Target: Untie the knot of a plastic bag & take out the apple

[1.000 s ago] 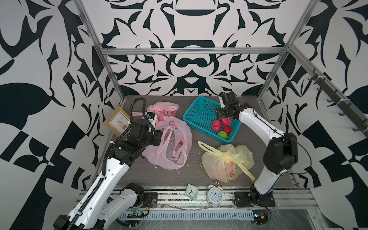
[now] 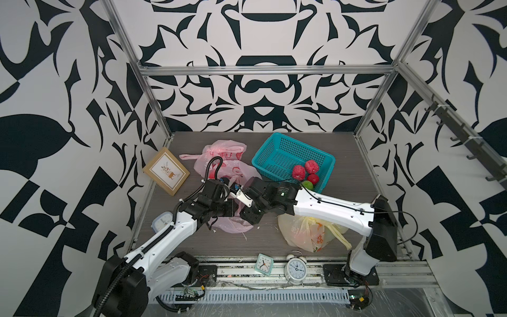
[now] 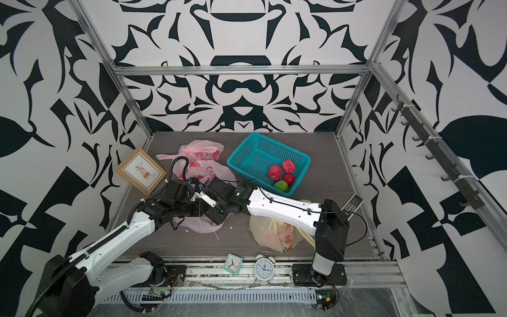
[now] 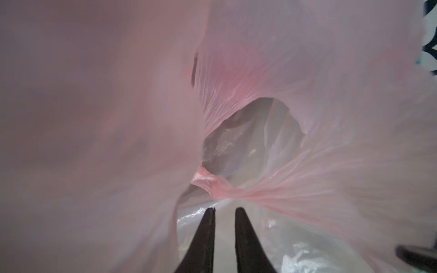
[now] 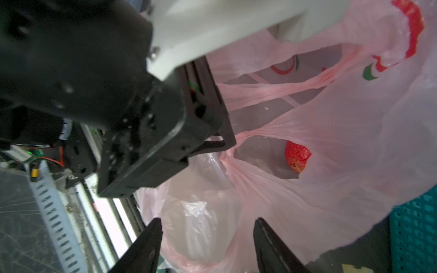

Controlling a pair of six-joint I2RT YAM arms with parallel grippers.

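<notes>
The pink plastic bag [image 2: 236, 225] lies mid-left on the table, mostly hidden under both arms in the top views. Its film is drawn into folds at the fingertips of my left gripper, which is shut on it with a narrow gap between the fingers. Across from it, my right gripper is open, fingers apart, with bag film in front of and between them. Through an opening in the bag, a red netted apple [image 5: 297, 157] shows in the right wrist view. A teal basket [image 2: 264, 150] at the back holds red and green fruit.
A second pink bag [image 2: 228, 149] lies behind. The tied yellow bag [image 2: 295, 232] sits front right, partly under the right arm. A picture frame [image 2: 166, 170] stands left; two clocks [image 2: 264, 264] are at the front edge. The back right of the table is free.
My right gripper has come from over the basket, left and forward to the pink bag. My left gripper has moved right and forward over the bag; the two grippers are now close together.
</notes>
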